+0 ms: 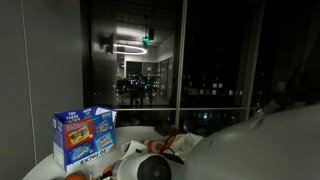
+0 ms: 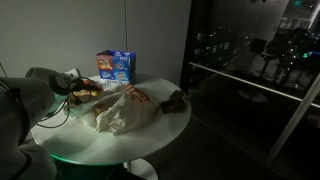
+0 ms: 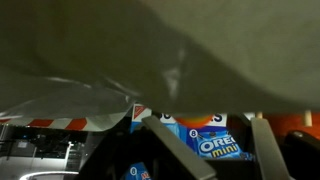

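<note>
In the wrist view my gripper has its dark fingers apart, one finger (image 3: 172, 148) on the left. Between and beyond them shows a blue Oreo Mini packet (image 3: 218, 145), with more of the printed blue surface to its left. A pale, translucent bag-like sheet (image 3: 150, 60) covers the upper half of that view. The second exterior view has the arm (image 2: 45, 78) low at the table's left side, near a tan and orange item (image 2: 84, 94). Whether the fingers touch anything cannot be told.
A blue and white snack box (image 2: 116, 67) stands at the back of the round white table (image 2: 90, 150). A crumpled white bag (image 2: 125, 112) lies mid-table, and a dark brown item (image 2: 175, 102) at the right edge. Bare table lies in front.
</note>
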